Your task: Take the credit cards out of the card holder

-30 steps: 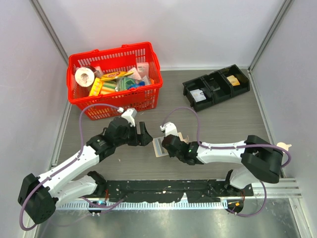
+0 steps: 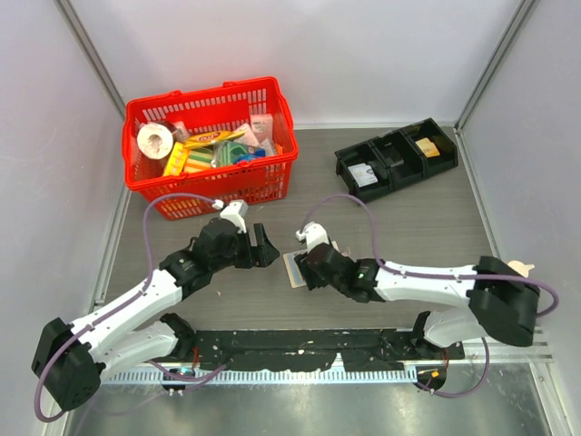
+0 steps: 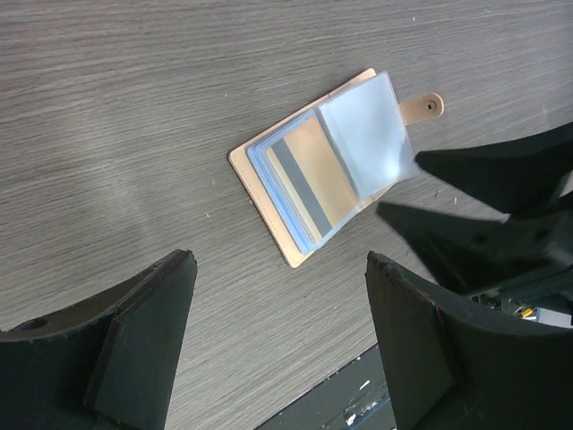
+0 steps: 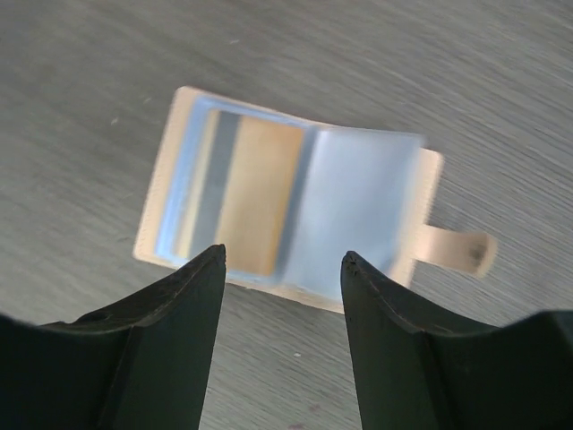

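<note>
The card holder (image 3: 269, 202), a tan leather piece with a snap tab, lies open and flat on the table, showing a blue-edged slot section (image 4: 255, 188) and a pale translucent flap (image 4: 349, 202). My right gripper hangs open just over it, nothing between its fingers, its fingers partly covering it in the top view. My left gripper (image 2: 261, 243) is part open to the upper left of the holder, empty. Whether loose cards are among the layers I cannot tell.
A red basket (image 2: 277, 181) full of goods stands at the back left. A black divided tray (image 2: 390, 173) is at the back right. The grey table is clear around the holder.
My right gripper was slightly further left a second ago. The left arm has barely moved.
</note>
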